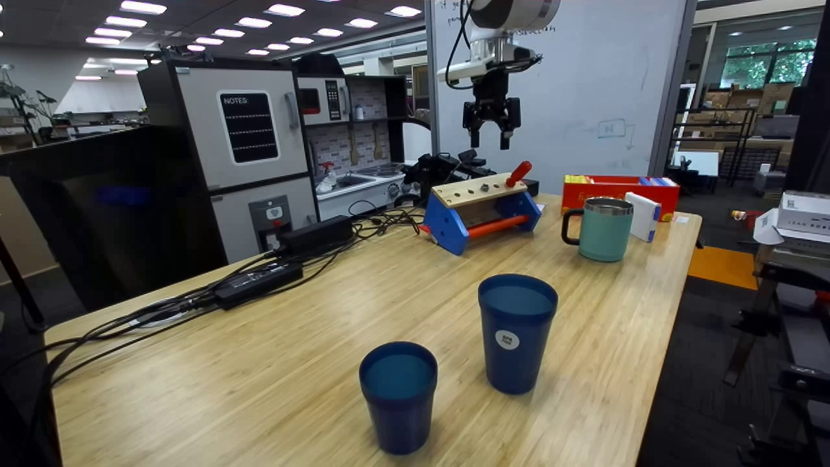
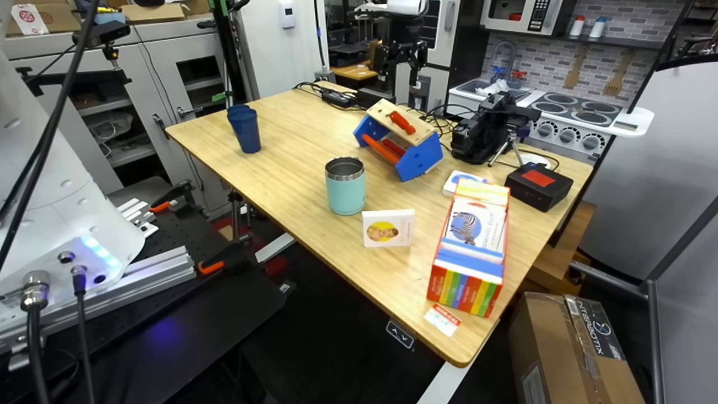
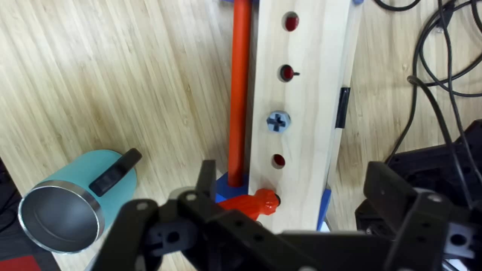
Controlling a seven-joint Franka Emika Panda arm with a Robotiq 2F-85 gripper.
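Note:
My gripper (image 1: 490,144) is open and empty, hanging in the air above the wooden toolbox toy (image 1: 478,191). From the wrist view, I look down on the toy's pale perforated plank (image 3: 298,149), which has a grey bolt (image 3: 278,121) in one hole. A red screwdriver-like piece (image 3: 253,204) sits at the plank's near end, partly covered by one of my fingers (image 3: 206,178). The other finger (image 3: 384,189) is to the right of the plank. A teal mug (image 2: 345,191) with a black handle stands on the table beside the toy.
Two dark blue cups (image 1: 517,335) stand at one end of the table. A red box of books (image 2: 469,252) and a small white box (image 2: 388,228) are near the other end. Black cables (image 1: 257,274) run along the far edge. The table's middle is clear.

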